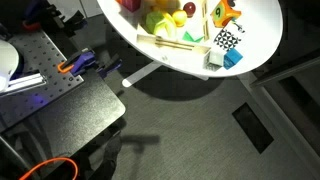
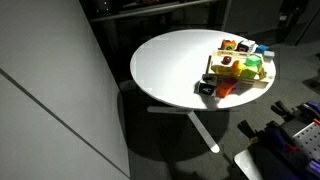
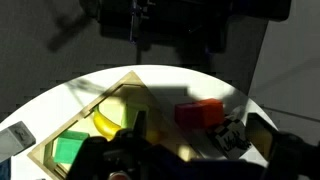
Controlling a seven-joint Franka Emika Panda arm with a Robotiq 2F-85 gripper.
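Observation:
A shallow wooden tray (image 2: 214,61) sits on the round white table (image 2: 165,60) and holds toy food, including a green piece (image 2: 252,62). Beside it is a red block (image 2: 224,89), which also shows as a red block (image 3: 200,113) in the wrist view. A black-and-white patterned block (image 3: 232,138) lies next to the red one. My gripper appears dark at the bottom of the wrist view. Its fingers stand apart, open, above the table edge, with no object visibly clasped. The lower part of the tray is partly hidden behind one finger.
Near the tray are an orange block (image 1: 225,13), a checkered block (image 1: 227,38) and a pale cube (image 1: 214,60). Much of the tabletop on the left of exterior view 2 is bare. A dark stand (image 1: 75,110) and the grey floor (image 1: 190,120) lie beside the table.

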